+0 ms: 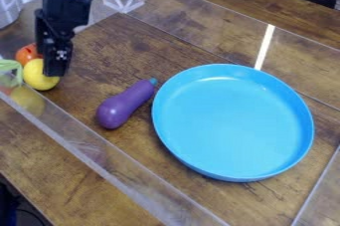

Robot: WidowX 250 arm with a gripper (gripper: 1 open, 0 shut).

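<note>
My black gripper is open at the upper left, its fingers pointing down just above a yellow round toy. A red-orange toy lies behind it, partly hidden by the gripper. A purple eggplant lies in the middle, left of a large blue plate. A pale green leafy toy is at the left edge, partly cut off.
A clear transparent barrier runs along the lower left of the wooden table. The back middle of the table is clear. A white strip stands out at the right.
</note>
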